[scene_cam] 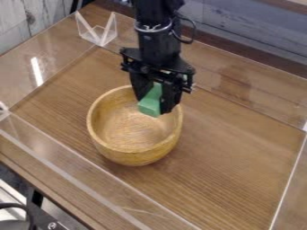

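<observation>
My black gripper [157, 83] reaches down from the top centre over a round wooden bowl [124, 135]. It is shut on a green object [153, 101], which hangs between its fingers over the upper right part of the bowl.
The wooden table [240, 162] has free room to the right and at the left. A clear plastic holder [96, 29] stands at the back left, and another clear piece is at the left edge. Pale walls border the back.
</observation>
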